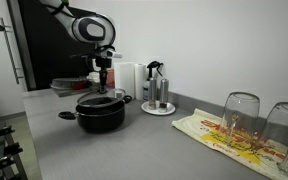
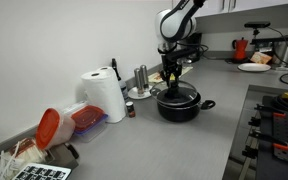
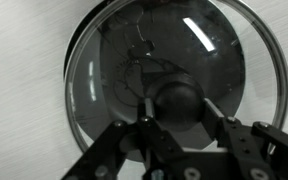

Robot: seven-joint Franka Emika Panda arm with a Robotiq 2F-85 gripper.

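Note:
A black two-handled pot (image 1: pixel 101 118) stands on the grey counter. Over its mouth is a glass lid (image 1: pixel 96 98), a little off centre and slightly tilted; whether it touches the rim all round I cannot tell. My gripper (image 1: pixel 102 88) is above the lid, shut on its dark knob. In the wrist view the round knob (image 3: pixel 179 102) sits between the fingertips, and the clear lid (image 3: pixel 134 45) with its metal rim fills most of the picture. Part of the pot's dark rim shows past the lid's edge there. From the other side, the lid (image 2: pixel 174 93) covers the pot (image 2: pixel 179 110).
A plate (image 1: pixel 158 108) with bottles and shakers stands behind the pot, near a paper towel roll (image 2: pixel 105 95). Two upturned glass jars (image 1: pixel 241 112) rest on a yellow-printed cloth (image 1: pixel 206 126) at the right. The counter in front of the pot is clear.

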